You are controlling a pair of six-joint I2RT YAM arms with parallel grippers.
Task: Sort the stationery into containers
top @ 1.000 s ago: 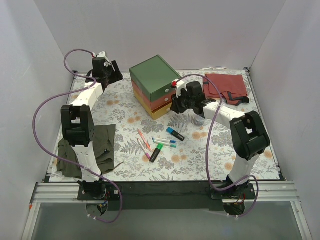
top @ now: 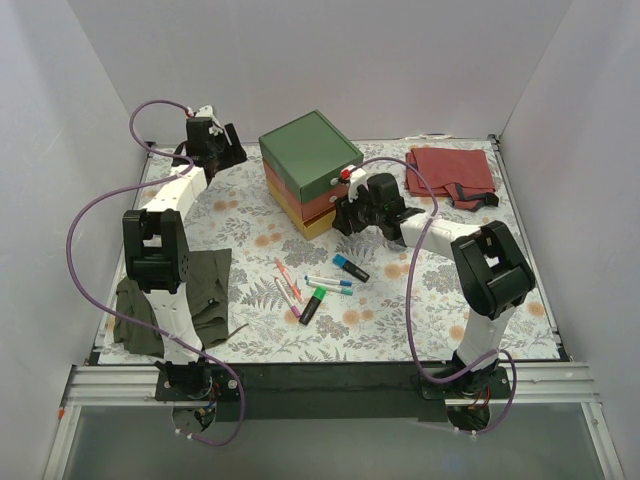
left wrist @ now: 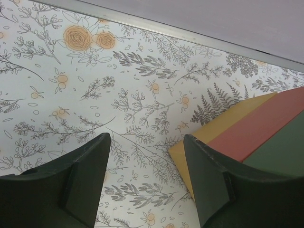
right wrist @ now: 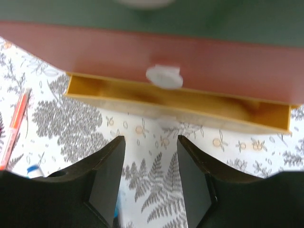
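Note:
A three-tier drawer box, green, red and yellow [top: 310, 150], stands at the back middle. Its yellow bottom drawer [right wrist: 190, 111] is pulled out a little, and the part of its inside that shows looks bare. My right gripper is open in front of that drawer, nothing between its fingers. At the back left, my left gripper hangs open and empty, left of the box. Several pens and markers lie on the table front middle: a blue-capped black marker [top: 351, 268], a green-capped black marker [top: 312, 306], thin blue and green pens [top: 329, 284], and red and pink pens [top: 287, 280].
A folded red cloth bag [top: 450, 172] lies at the back right, a dark green cloth [top: 208, 290] at the front left. A round clear object is partly hidden under the right arm. The front right table is free.
My right gripper has shifted slightly left and toward the front, by the bottom drawer's front. The left arm and the stationery stay where they were.

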